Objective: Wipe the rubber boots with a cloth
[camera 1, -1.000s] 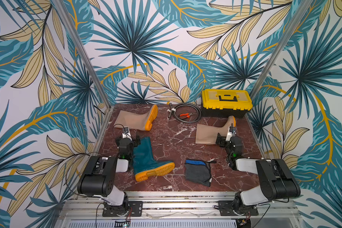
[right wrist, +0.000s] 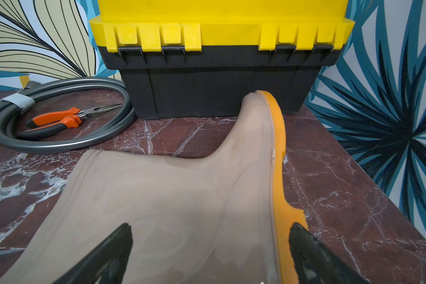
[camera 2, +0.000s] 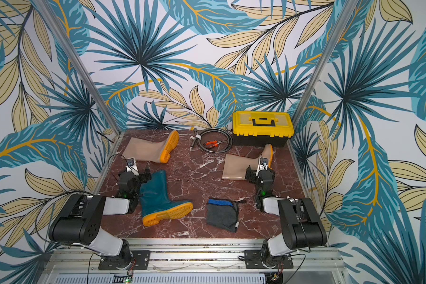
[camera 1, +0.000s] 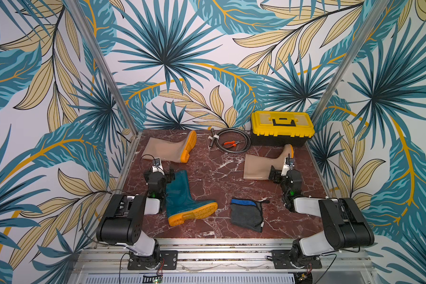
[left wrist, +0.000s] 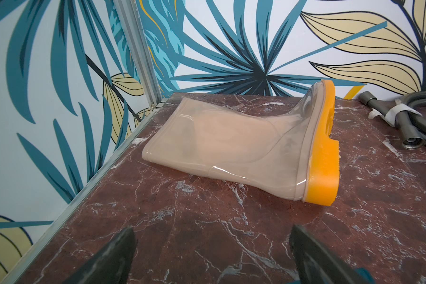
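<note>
A teal rubber boot with an orange sole [camera 1: 182, 201] lies on its side at the front left of the table. One beige boot [left wrist: 236, 142] lies behind it at the back left; a second beige boot [right wrist: 175, 203] lies at the right, toward the toolbox. The dark grey folded cloth [camera 1: 246, 215], with a blue strip, rests flat at the front, right of the teal boot. My left gripper is open and empty above the table, in front of the left beige boot. Above the right beige boot, my right gripper has its fingers spread wide, holding nothing.
At the back right stands a yellow and black toolbox [camera 1: 281, 125]. A coiled grey hose [right wrist: 61, 144] lies left of it, around orange-handled pliers [right wrist: 56, 118]. Bare marble tabletop [camera 1: 217, 175] stretches across the middle.
</note>
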